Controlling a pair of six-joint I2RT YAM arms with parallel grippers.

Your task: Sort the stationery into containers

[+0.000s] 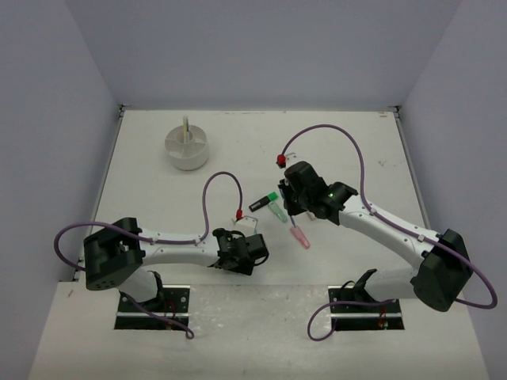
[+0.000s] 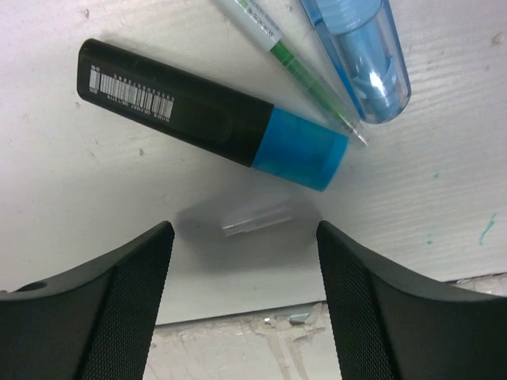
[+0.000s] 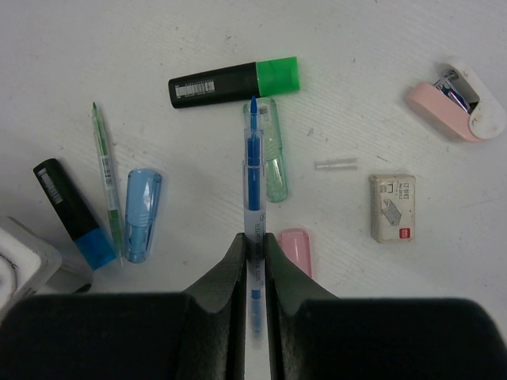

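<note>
In the left wrist view my left gripper is open close above the table, a small clear staple strip [image 2: 257, 219] lying between its fingertips. Just beyond are a black highlighter with a blue cap [image 2: 214, 119], a green pen [image 2: 310, 79] and a blue capped item [image 2: 372, 67]. My right gripper is shut on a blue pen [image 3: 253, 190], held above the table. Below it lie a green-capped highlighter [image 3: 230, 81], a green clear item [image 3: 275, 158] and a pink one [image 3: 295, 252]. A round white divided container [image 1: 198, 160] stands back left, something upright inside.
On the right wrist view's right side lie another staple strip [image 3: 336, 165], a small box [image 3: 393, 208] and a pink-and-white stapler [image 3: 459, 103]. The table's front edge [image 2: 238, 317] runs close to my left fingers. The back right of the table is clear.
</note>
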